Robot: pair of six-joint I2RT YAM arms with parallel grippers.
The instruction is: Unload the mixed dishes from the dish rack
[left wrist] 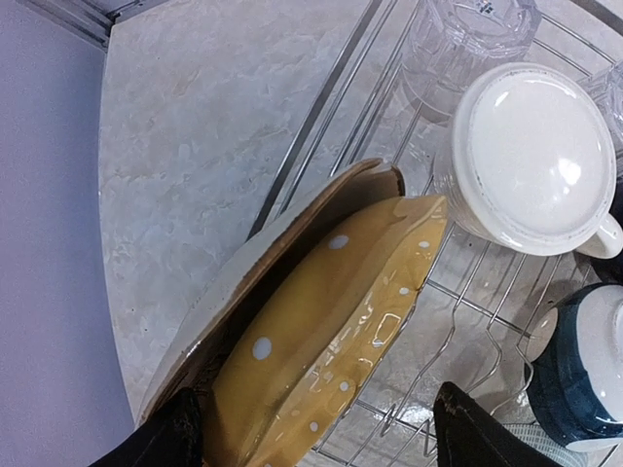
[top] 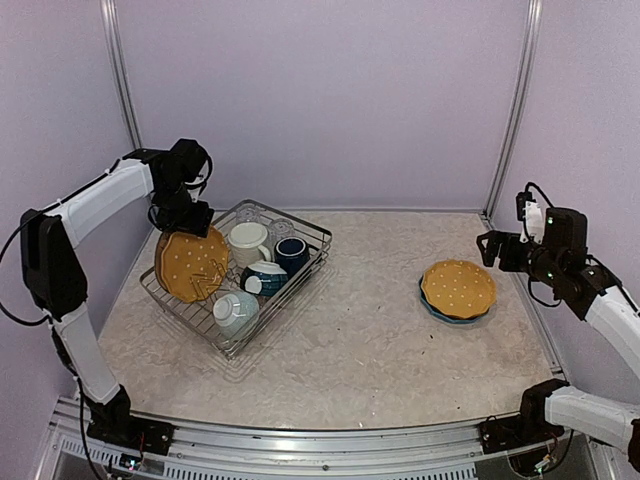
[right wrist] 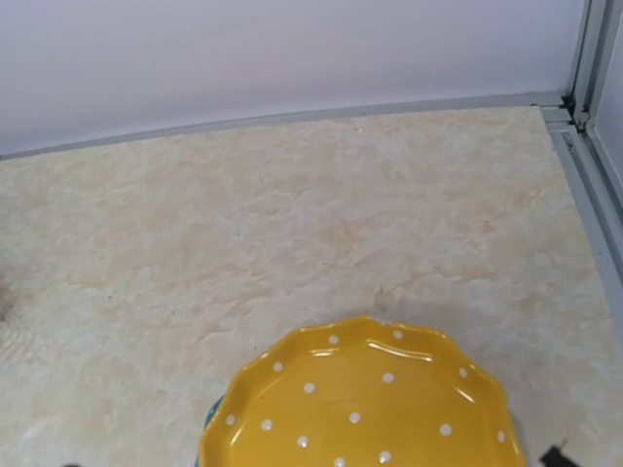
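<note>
In the dish rack [top: 232, 345], a yellow polka-dot plate [left wrist: 292, 331] leans upright, with a brown-edged plate [left wrist: 238, 268] pale on its outer side just behind it. My left gripper is open right over them; the plates pass between its fingers near the left one, with no grip on them. Also in the rack are a white mug [top: 249, 243], a dark blue mug [top: 291, 256], a blue-and-white cup [top: 264, 279], a pale bowl [top: 236, 312] and clear glasses [top: 281, 229]. My right gripper [top: 492, 248] hangs open and empty beyond another yellow plate [top: 458, 289].
The yellow plate on the right lies on a blue plate [top: 447, 318], whose rim peeks out. Between rack and stack the tabletop [top: 370, 300] is bare. Walls close in the left, back and right sides.
</note>
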